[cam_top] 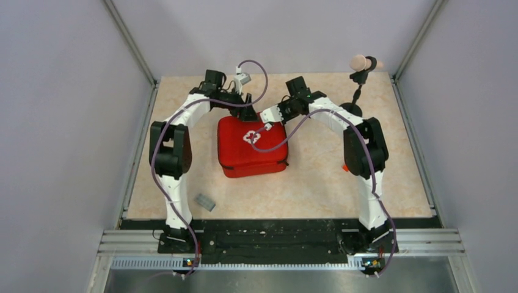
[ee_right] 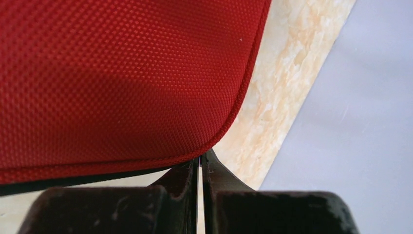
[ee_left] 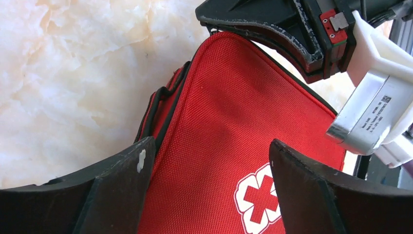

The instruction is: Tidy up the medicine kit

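Note:
The red medicine bag (cam_top: pixel 244 160) lies closed on the table, white cross emblem (ee_left: pixel 241 197) facing up and front edge nearly level. Black zip trim (ee_left: pixel 168 119) runs along its side in the left wrist view. Over the bag's far edge, my left gripper (cam_top: pixel 252 112) stands open. Its fingers (ee_left: pixel 109 183) are partly open above the red lid, gripping nothing. My right gripper is shut at a rounded corner of the bag (ee_right: pixel 146 73). Its tips are partly hidden under the red piping, so whether they pinch anything thin does not show.
A small grey box (cam_top: pixel 205 202) lies at the front left. At the back right stands a black stand (cam_top: pixel 356 97) with a pale round top. A small orange-red item (cam_top: pixel 346 167) peeks out beside the right arm. The table in front of the bag is clear.

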